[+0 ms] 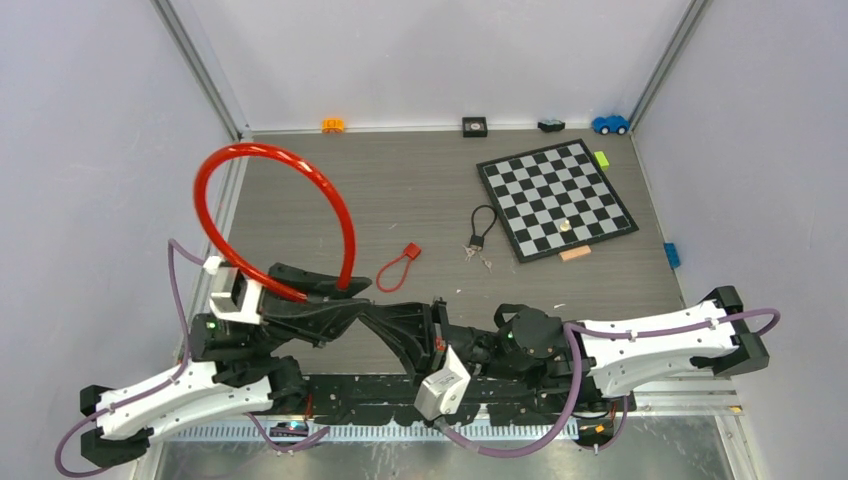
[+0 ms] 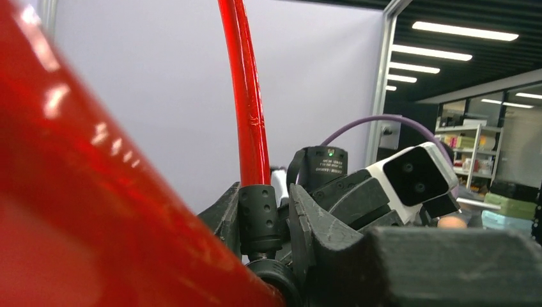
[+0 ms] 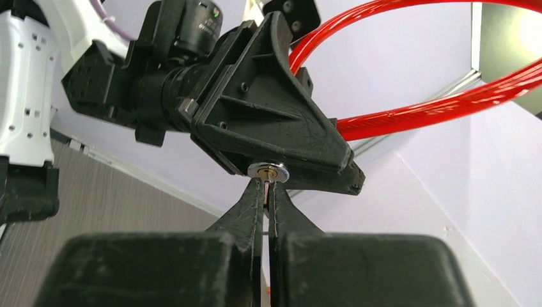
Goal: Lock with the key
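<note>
A large red cable lock [image 1: 345, 230] rises as a loop from my left gripper [image 1: 335, 295], which is shut on it; the left wrist view shows its black end [image 2: 258, 217] between the fingers. In the right wrist view the lock's round keyhole [image 3: 268, 171] faces my right gripper, whose tips are shut on a thin key pushed up to that keyhole. How deep the key sits is unclear. The two grippers meet above the table's front left.
A chessboard [image 1: 556, 200] lies at the back right. A small red lock [image 1: 411, 250] and a black loop with keys [image 1: 477, 241] lie on the table [image 1: 360, 180]. Small toys stand along the back edge.
</note>
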